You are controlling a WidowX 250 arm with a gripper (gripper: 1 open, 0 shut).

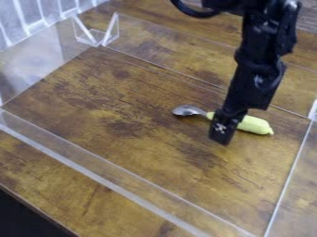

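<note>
A spoon with a pale yellow-green handle (253, 125) and a metal bowl (188, 110) lies on the wooden tabletop, right of centre. My black gripper (225, 128) is down over the middle of the spoon, open, its fingertips low around the near part of the handle by the neck. The gripper covers part of the spoon, and I cannot tell whether the fingertips touch it.
Clear plastic panels edge the wooden work area (99, 139) on several sides. A white rack stands at the top left. The left and front of the surface are clear.
</note>
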